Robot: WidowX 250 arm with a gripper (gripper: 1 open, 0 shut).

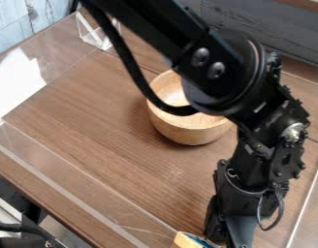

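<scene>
My black arm reaches down from the top of the view to the gripper (229,229) at the bottom right, near the table's front. A small orange and blue flat object (190,241) lies by the gripper, mostly cut off by the bottom edge. The fingertips are too hidden to tell what, if anything, is between them. Behind the arm stands a wooden bowl (181,124), partly covered by it.
The wooden table (97,145) is clear to the left of the bowl. A white sheet (13,82) lies at its left edge, and a grey panel (271,48) stands along the back.
</scene>
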